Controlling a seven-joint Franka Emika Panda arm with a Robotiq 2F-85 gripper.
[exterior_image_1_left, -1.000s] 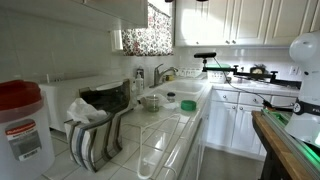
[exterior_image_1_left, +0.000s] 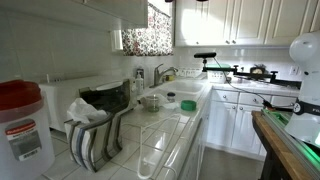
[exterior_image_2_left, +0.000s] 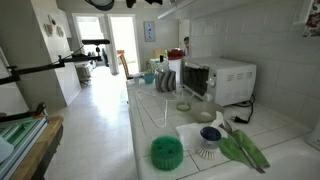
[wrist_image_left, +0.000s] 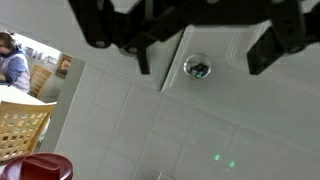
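In the wrist view my gripper stands open, its two dark fingers apart with nothing held between them. Beyond the gap is a white cabinet panel with a clear round knob (wrist_image_left: 198, 66). On the counter in the second exterior view lie a green round item (exterior_image_2_left: 167, 152), a dark-topped brush-like item (exterior_image_2_left: 210, 137) and green leaf-shaped pieces (exterior_image_2_left: 243, 150). A glass bowl (exterior_image_1_left: 151, 103) and a grey striped rack (exterior_image_1_left: 98, 138) stand along the counter in the first exterior view. The fingertips are not clear in either exterior view.
A red-lidded canister (exterior_image_1_left: 24, 125) stands at the near counter end. The white toaster oven (exterior_image_2_left: 225, 80) sits against the tiled wall. Upper cabinets (exterior_image_1_left: 237, 20) hang above the counter. A person (wrist_image_left: 13, 66) and a wooden chair (wrist_image_left: 22, 125) appear at the wrist view's left.
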